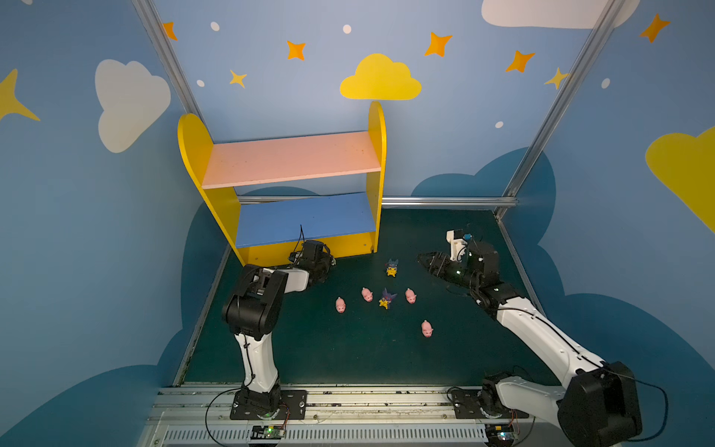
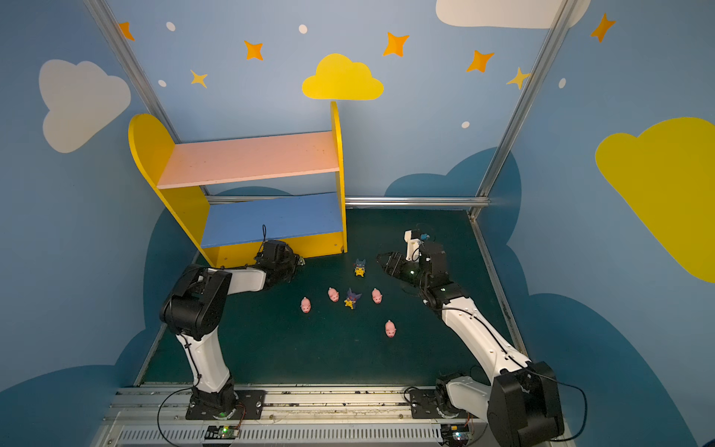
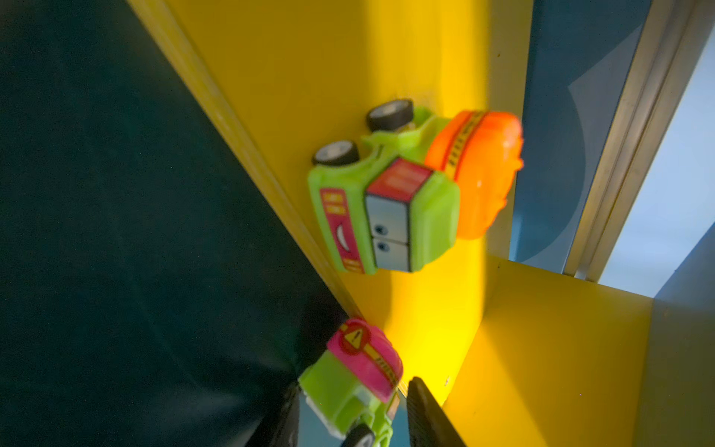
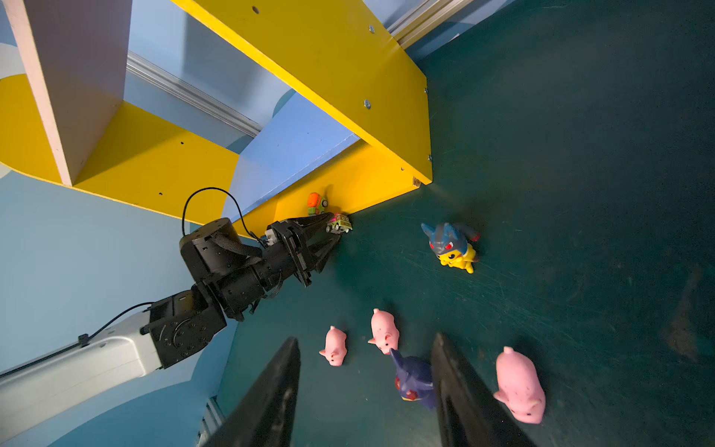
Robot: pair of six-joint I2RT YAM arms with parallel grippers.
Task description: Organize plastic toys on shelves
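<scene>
My left gripper is part open at the foot of the yellow shelf unit, its fingers either side of a pink-and-green toy truck (image 3: 357, 372); whether they touch it is unclear. An orange-and-green truck (image 3: 387, 208) stands beside it on the yellow bottom shelf. On the floor to the right lie pink pigs (image 4: 519, 383), a blue-and-yellow figure (image 4: 454, 249) and a purple figure (image 4: 409, 376). My right gripper hangs open above the floor, right of the toys.
The shelf unit has an empty pink top shelf (image 1: 290, 156) and an empty blue lower shelf (image 1: 305, 216). The floor (image 2: 447, 335) is clear toward the back right and front.
</scene>
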